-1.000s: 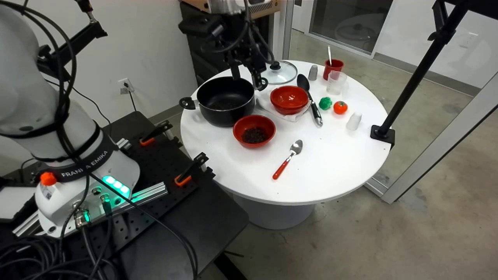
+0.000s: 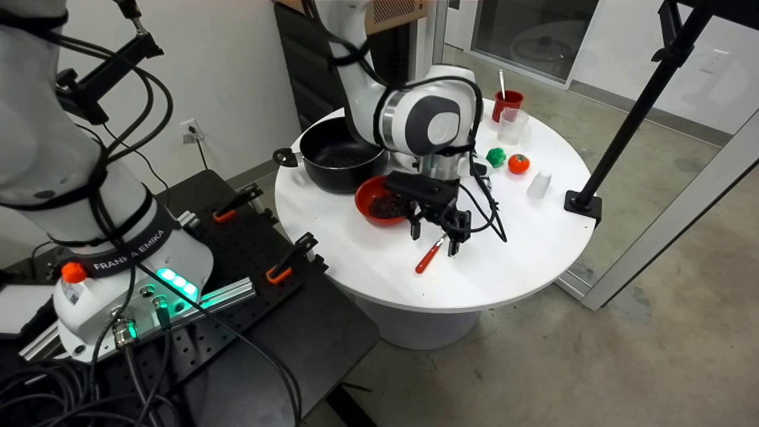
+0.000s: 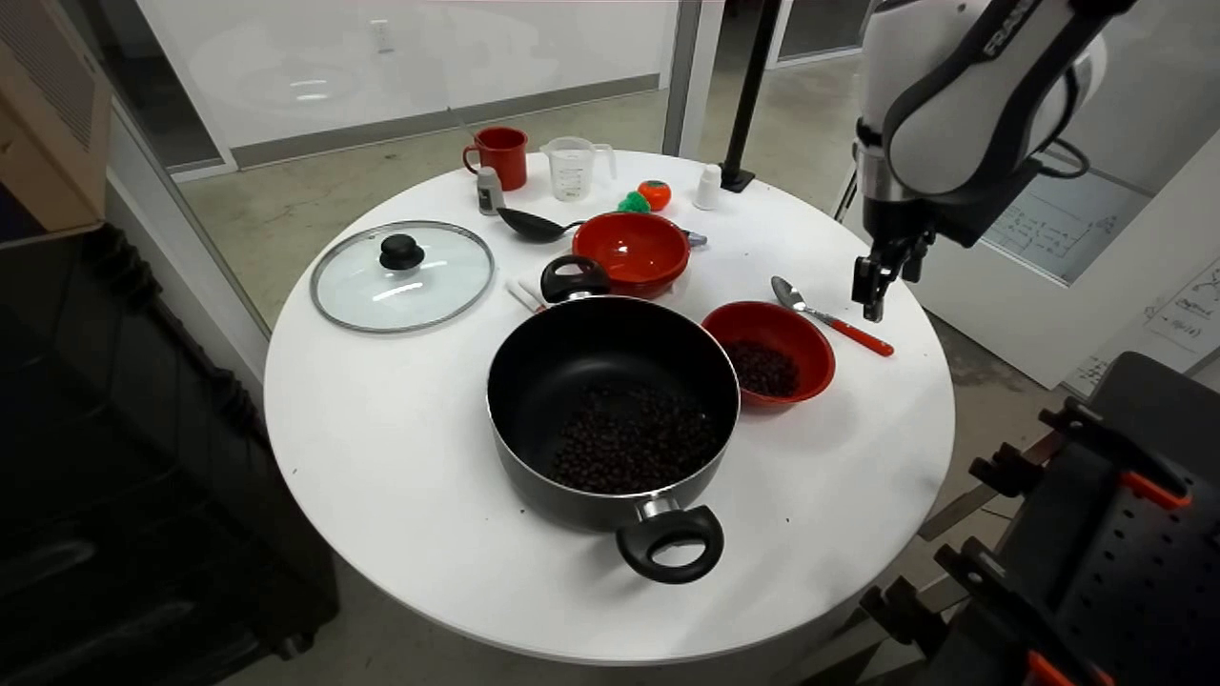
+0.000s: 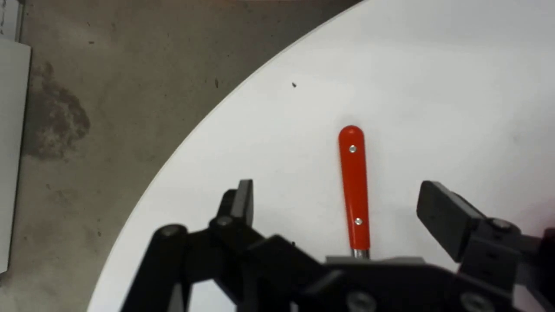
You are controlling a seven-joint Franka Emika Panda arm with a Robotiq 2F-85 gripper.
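Note:
A spoon with a red handle (image 4: pixel 354 187) lies flat on the white table, between my spread fingers in the wrist view and apart from both. My gripper is open above it, holding nothing. From the side, the gripper (image 2: pixel 435 241) hangs over the spoon's handle (image 2: pixel 428 257), hiding its bowl. Exterior view 2 shows the whole spoon (image 3: pixel 832 319) beside a red bowl (image 3: pixel 801 331) of dark beans. Further over, a black pot (image 3: pixel 595 364) also holds dark beans.
An empty red bowl (image 3: pixel 632 250), a black ladle (image 3: pixel 533 224) and a glass lid (image 3: pixel 440 299) occupy the far part. Tomato (image 2: pixel 519 163), broccoli (image 2: pixel 496 157), white shaker (image 2: pixel 539 184), measuring cup (image 2: pixel 513 127) and red mug (image 2: pixel 507 104) stand along one side. The table's near edge is clear.
My gripper has come from above the black pot across to the spoon, and lower. The spoon, bowl and pot have stayed where they were.

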